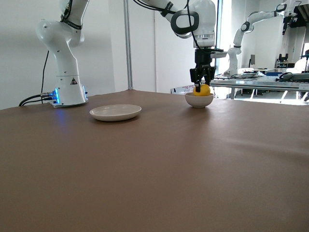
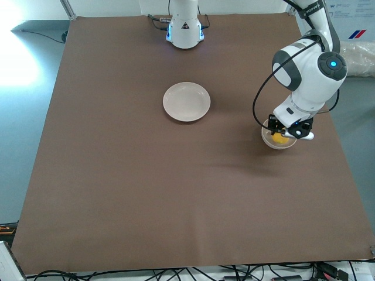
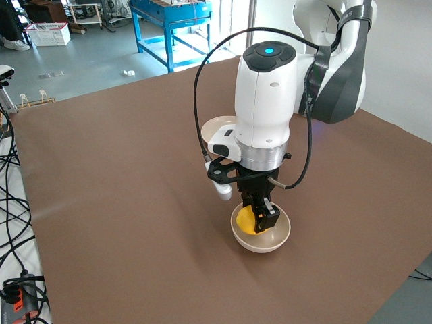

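A yellow round fruit (image 2: 279, 139) is held by my gripper at the rim of a small cream bowl (image 1: 199, 100) on the brown table's right side. My black gripper (image 1: 198, 88) points down into that bowl at the fruit; in the right view its fingers (image 3: 267, 214) are beside the fruit, overlapping it. The fingers are closed on it. An empty pale plate (image 2: 186, 101) lies flat left of the bowl, mostly hidden behind my arm in the right view.
The white base of my own arm (image 2: 185, 29) stands at the back with cables. The table's front and left are clear. Cables and devices line the outside of the near edge.
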